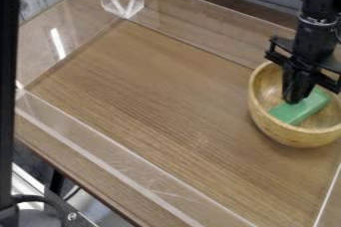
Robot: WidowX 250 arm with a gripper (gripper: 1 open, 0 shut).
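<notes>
A wooden bowl [272,121] sits at the right side of the table with a green block [296,113] lying inside it. My black gripper [292,92] reaches down from the upper right into the bowl, its tips at the upper end of the block. It looks shut; whether anything is between its fingertips is hard to tell.
The wooden table [147,102] is bare across its middle and left, with clear plastic edging along its sides. A transparent angular piece [123,2] stands at the back left. Black hardware [30,211] is at the lower left.
</notes>
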